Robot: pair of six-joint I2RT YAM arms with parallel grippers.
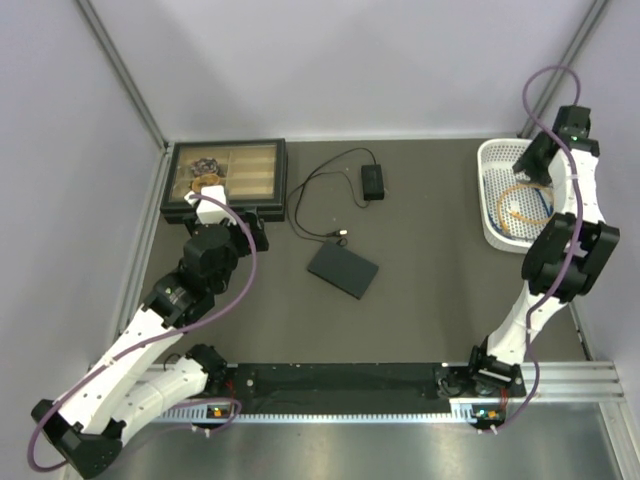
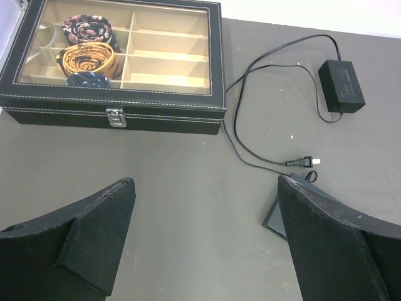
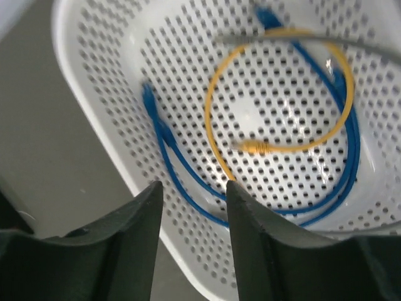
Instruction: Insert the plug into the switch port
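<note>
A dark flat box, apparently the switch, lies mid-table; in the left wrist view it is partly behind a finger. A two-prong plug on a black cable lies beside it, near the power adapter. The white perforated basket at right holds blue cables and one yellow cable with connectors. My left gripper stands open over the table in front of the display case, nothing between its fingers. My right gripper is open over the basket, with its fingers apart above the cables.
A black display case with rolled ties stands at back left. The table's middle right and front are clear. Walls and metal rails bound the table.
</note>
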